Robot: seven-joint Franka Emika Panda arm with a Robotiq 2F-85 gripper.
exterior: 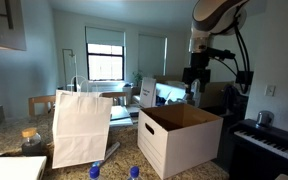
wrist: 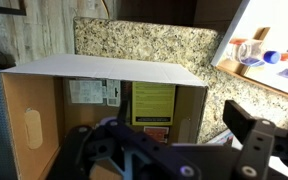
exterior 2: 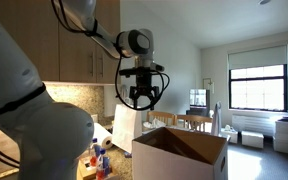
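A white box (exterior: 164, 150) with its top open and a hand hole in its side stands on the speckled counter. My gripper (exterior: 194, 78) hangs in the air above it, clear of its rim. From above, the wrist view shows the box's white flap or edge (wrist: 114, 68) and brown inner walls. A yellow flat item (wrist: 154, 103) and a pale printed sheet or packet (wrist: 87, 92) lie inside. The gripper's dark fingers (wrist: 246, 135) are spread apart, with nothing held between them. Part of the box's inside is hidden behind the gripper.
A white paper bag (exterior: 81, 130) stands left of the box. Blue-capped bottles (exterior: 134, 173) are close to the front. A dark jar (exterior: 31, 142) with a light orange lid sits at the left, and a piano keyboard (exterior: 264, 142) stands off to the right. Bare counter (wrist: 144, 40) borders the box.
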